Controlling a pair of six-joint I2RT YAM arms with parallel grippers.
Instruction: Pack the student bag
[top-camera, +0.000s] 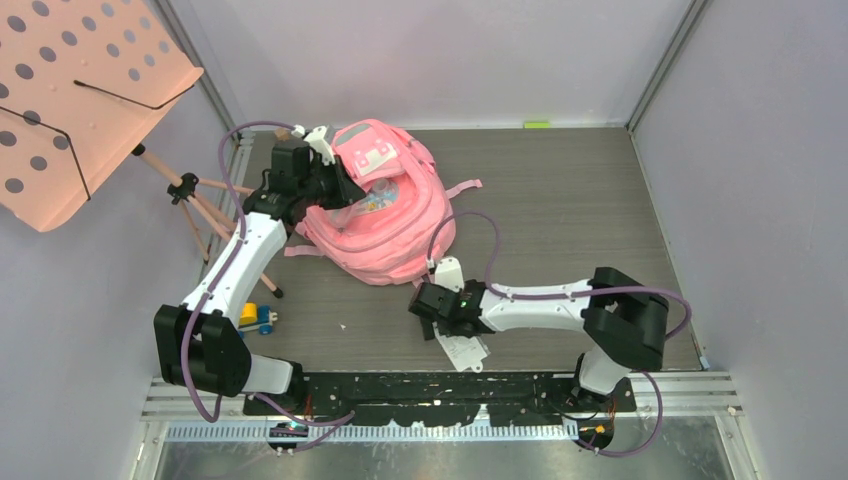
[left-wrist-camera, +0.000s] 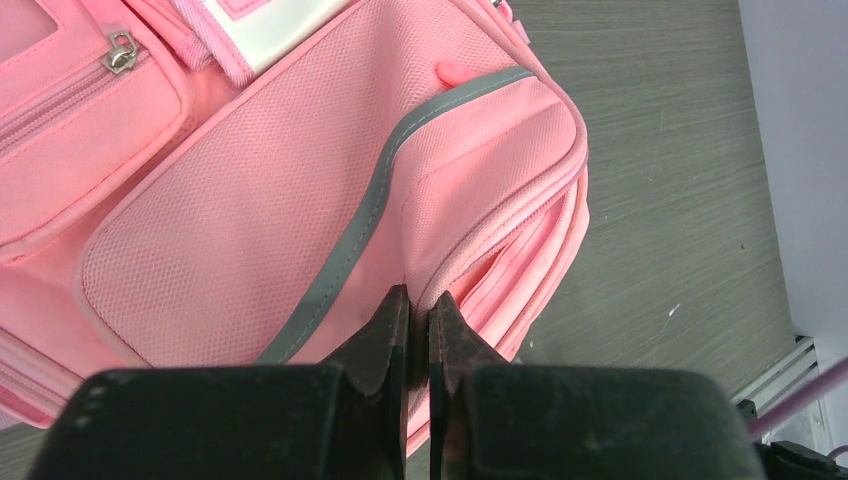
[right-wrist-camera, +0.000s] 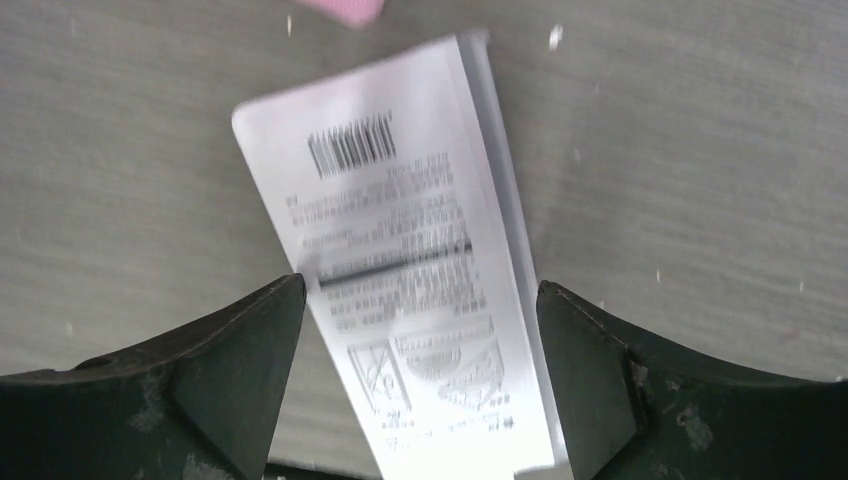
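Note:
The pink backpack (top-camera: 380, 240) lies at the table's upper left. My left gripper is shut on a pink, grey-trimmed fabric edge of the backpack (left-wrist-camera: 240, 230). In the right wrist view my right gripper is open, with a white flat booklet or packet (right-wrist-camera: 400, 180) bearing a barcode and print lying between and below its fingertips on the grey table. The top view shows this packet (top-camera: 465, 352) near the front edge, partly hidden by the right arm.
A peach perforated board (top-camera: 90, 100) on a tripod stands at the left. A yellow and blue toy (top-camera: 262, 316) lies beside the left arm. The table's right and back right are clear (top-camera: 560, 200).

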